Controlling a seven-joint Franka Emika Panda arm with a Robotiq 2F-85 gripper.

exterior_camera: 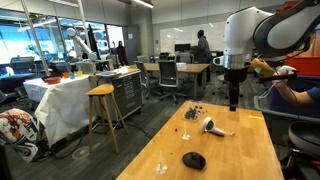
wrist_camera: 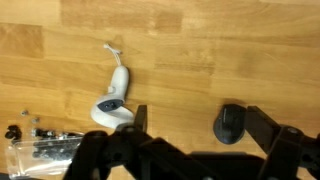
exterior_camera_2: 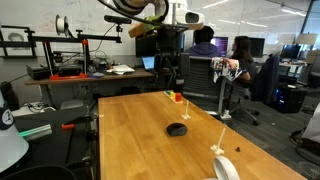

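My gripper is open above the table, its fingers wide apart and nothing between them. A black computer mouse (wrist_camera: 230, 123) lies on the wood near the right finger in the wrist view, and in the middle of the table (exterior_camera_2: 135, 150) in exterior view 2. The white handheld VR controller (wrist_camera: 116, 92), with a short cord loop, rests left of the fingers. Farther left, cut off by the frame edge, is a clear container (wrist_camera: 42, 155) holding small dark pieces. In exterior view 1 the gripper (exterior_camera: 233, 106) hangs beyond the VR controller, well clear of the tabletop.
Thin white upright sticks (exterior_camera_2: 220, 140) stand along one table edge. Small coloured items (exterior_camera_2: 174, 96) sit at the table's far end in exterior view 2. A wooden stool (exterior_camera: 102, 92) is on the floor beside the table. Much of the tabletop is bare.
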